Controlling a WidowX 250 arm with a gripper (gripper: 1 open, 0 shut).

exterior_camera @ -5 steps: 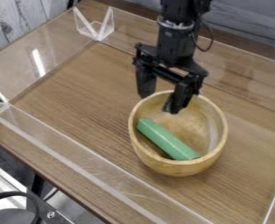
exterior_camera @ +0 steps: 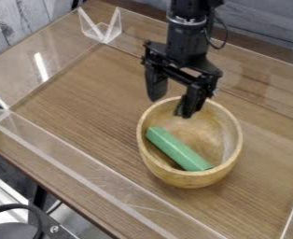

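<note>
My black gripper (exterior_camera: pixel 175 92) hangs in the upper middle of the camera view, open, its fingers spread over the back part of a round wooden bowl (exterior_camera: pixel 221 159). A green bar-shaped object (exterior_camera: pixel 178 148) lies at a slant inside the bowl, toward its front left, apart from the gripper.
The wooden table (exterior_camera: pixel 62 131) is largely clear to the left and right of the bowl. A clear plastic piece (exterior_camera: pixel 101 25) sits at the back left. Dark equipment with cables (exterior_camera: pixel 19 224) lies at the lower left edge.
The gripper has shifted slightly over the bowl's back part. The bowl and green object have not moved.
</note>
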